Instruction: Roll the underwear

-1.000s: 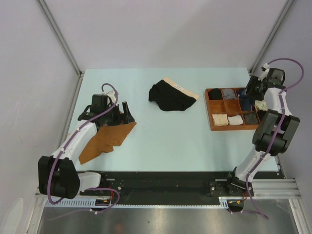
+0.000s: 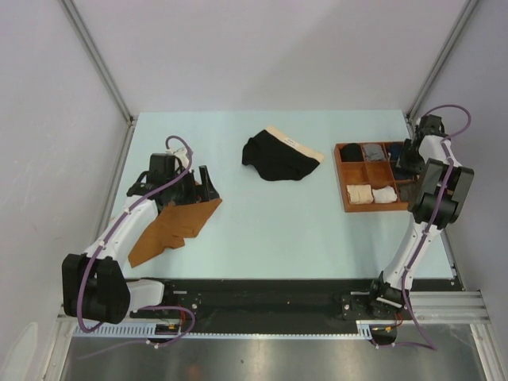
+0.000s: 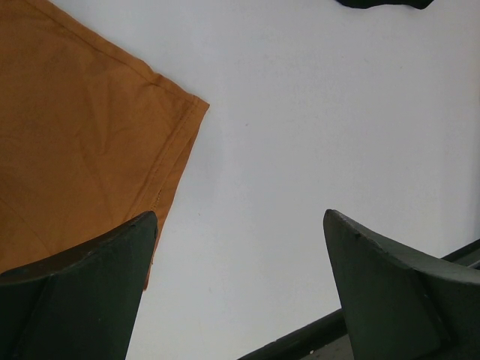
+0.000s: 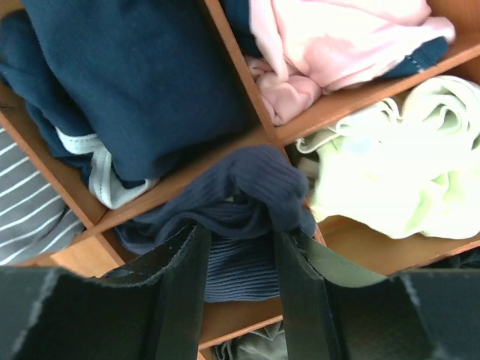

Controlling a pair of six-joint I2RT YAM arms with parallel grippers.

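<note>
My right gripper is down in the wooden divider box (image 2: 365, 206) at the right, shut on a ribbed navy garment (image 4: 240, 176) in one compartment. My left gripper stands open above the left of the table, beside a rust-orange garment (image 3: 90, 142) lying spread flat, with nothing between its fingers. A black garment (image 2: 278, 159) with a pale waistband lies spread at the back middle.
Neighbouring compartments hold a dark navy piece (image 4: 135, 82), pink cloth (image 4: 337, 37), pale yellow cloth (image 4: 397, 165) and grey striped cloth (image 4: 22, 202). The middle and front of the table (image 2: 278, 230) are clear.
My right gripper has moved down and a little to the right, into the box's compartments. The left arm and the spread garments have not moved.
</note>
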